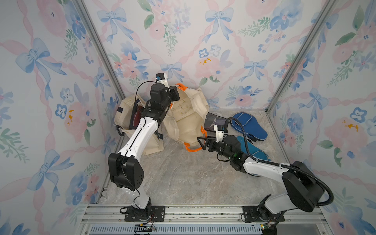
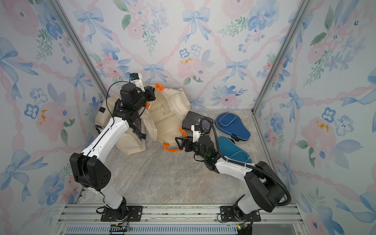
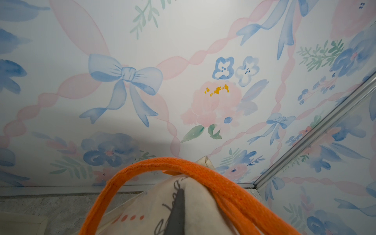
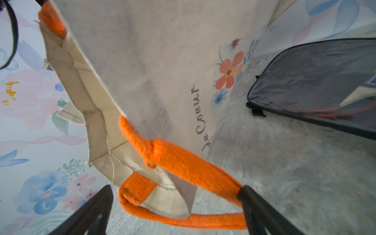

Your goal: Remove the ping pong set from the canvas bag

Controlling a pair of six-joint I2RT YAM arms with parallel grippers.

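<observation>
A cream canvas bag [image 1: 188,109] with orange straps leans open on its side, its visible interior empty. My left gripper [image 1: 171,94] is at the bag's upper rim by an orange handle [image 3: 125,169]; the detail of its fingers is hidden. My right gripper [image 1: 204,143] stands open at the lower orange strap [image 4: 180,160], which runs between its blurred fingers. A grey paddle case [image 4: 313,86], a blue case [image 1: 248,125] and a teal case [image 2: 229,148] lie right of the bag.
Another cream bag [image 1: 125,113] with dark contents stands at the left. The front of the floor [image 1: 176,176] is clear; walls close in on the back and sides.
</observation>
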